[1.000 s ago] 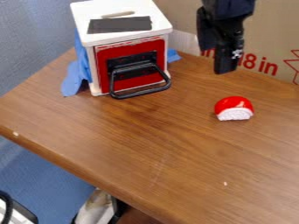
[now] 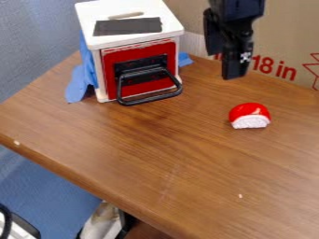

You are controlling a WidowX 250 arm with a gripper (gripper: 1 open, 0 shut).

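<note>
My black gripper (image 2: 232,60) hangs in the air at the top right, above and behind a small red-and-white round object (image 2: 248,116) lying on the wooden table (image 2: 149,168); I cannot tell whether its fingers are apart. A white box-like appliance with a red front (image 2: 137,68) and a black wire handle stands at the back left, a dark slab (image 2: 127,25) and a thin light stick on its top.
A blue cloth (image 2: 80,77) lies beside and behind the appliance. A cardboard panel (image 2: 286,47) rises along the back right. The middle and front of the table are clear.
The gripper has moved slightly from where it was a second ago, a little leftward and lower. The objects on the table have not moved.
</note>
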